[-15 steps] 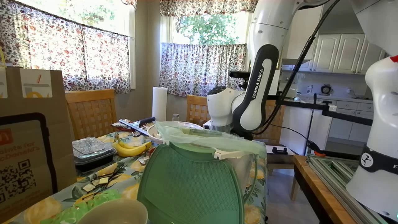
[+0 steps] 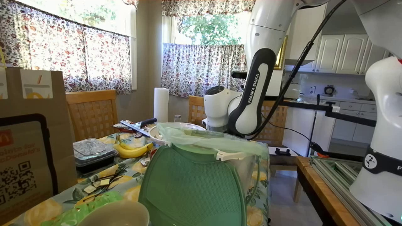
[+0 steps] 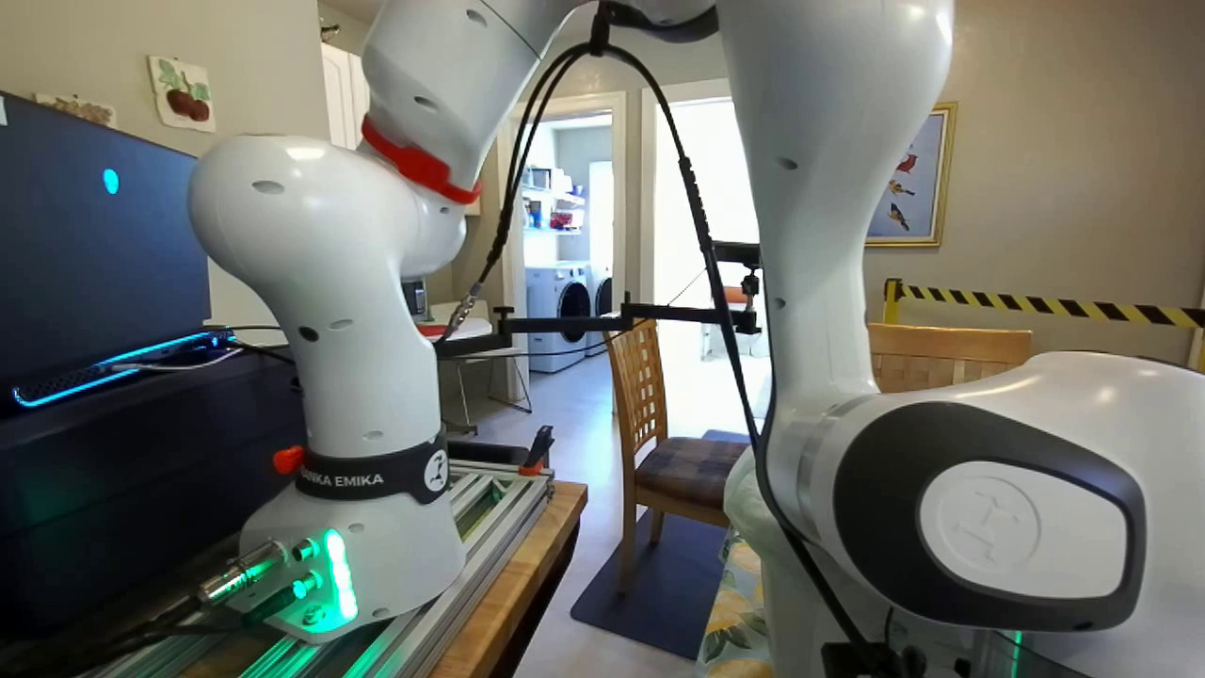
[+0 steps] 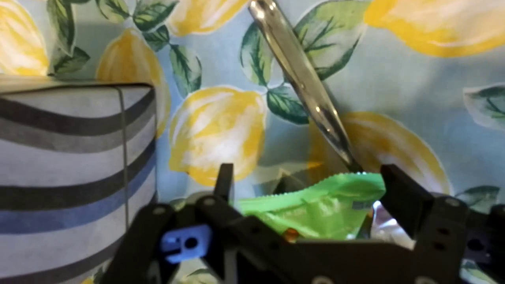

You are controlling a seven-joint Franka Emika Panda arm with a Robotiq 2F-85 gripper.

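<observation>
In the wrist view my gripper is open, its two black fingers wide apart over the lemon-print cloth. A bright green packet (image 4: 322, 208) with a crimped edge shows in the gap, its right corner close to the right fingertip; I cannot tell whether they touch. From above the packet a shiny metal utensil handle (image 4: 303, 78) slants up to the left, its lower end going out of sight by the packet's edge. In exterior view 1 the gripper is hidden behind a green mesh bin (image 2: 192, 188).
A striped, box-like object (image 4: 71, 180) stands left of the gripper. Around the table are bananas (image 2: 132, 150), a black tray with a clear lid (image 2: 94, 152), a white bowl (image 2: 116, 214) and a paper bag (image 2: 34, 143). The cloth at the wrist view's upper right is clear.
In exterior view 1 the arm has shifted left and slightly down behind the green bin. The table objects there look the same.
</observation>
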